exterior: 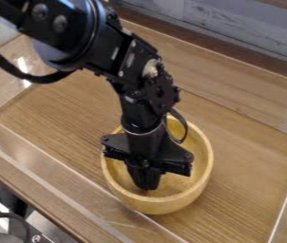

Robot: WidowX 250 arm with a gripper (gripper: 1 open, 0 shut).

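Note:
A round yellow bowl (172, 199) sits on the wooden table. My black gripper (146, 169) reaches down into it from the upper left, its body covering much of the bowl's inside. The fingers point down near the bowl's middle and appear drawn closer together. Whether anything is between them is hidden.
The wooden table (235, 114) is bare around the bowl, with free room at the right and behind. A white-grey wall runs along the back. A black cable lies at the lower left edge.

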